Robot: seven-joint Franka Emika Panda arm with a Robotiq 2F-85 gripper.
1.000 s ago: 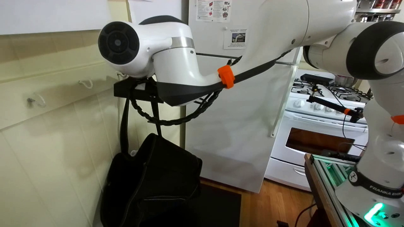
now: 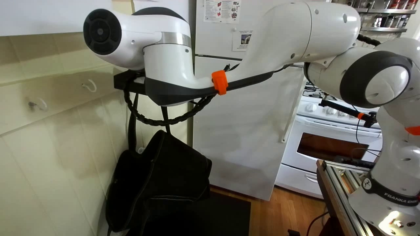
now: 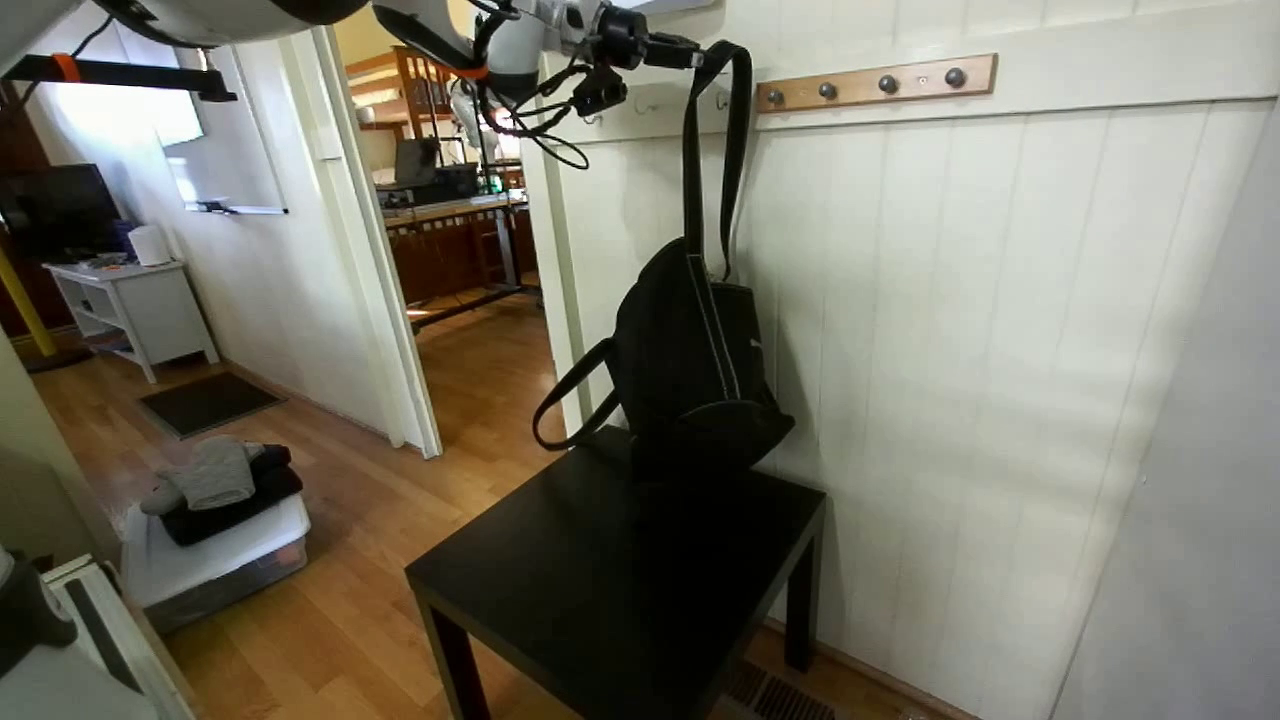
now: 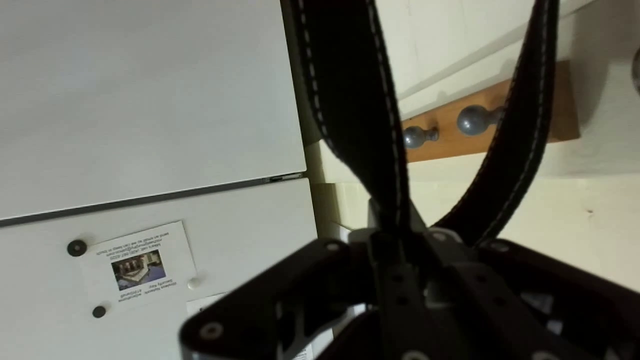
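A black bag hangs by its strap from my gripper; its body [image 3: 690,360] is just over the black table in exterior view 2, and whether it touches the top I cannot tell. In the wrist view the gripper is shut on the black strap [image 4: 360,90], which loops up and back down at the right [image 4: 522,132]. The fingertips meet the strap beside the wall in exterior view 2, left of a wooden rack [image 3: 882,84] with several dark knobs. Exterior view 1 shows the bag [image 2: 173,169] below the arm; there the fingers are hidden.
The black table [image 3: 516,576] stands under the bag against the panelled wall [image 3: 960,300]. White wall hooks [image 2: 90,85] show near the arm. A fridge [image 2: 236,129] stands close behind, with a stove [image 2: 330,141] to its right.
In exterior view 1 the arm has shifted left, toward the wall, and the bag's body has risen slightly with it. The light at the robot's base has turned from green to whitish.
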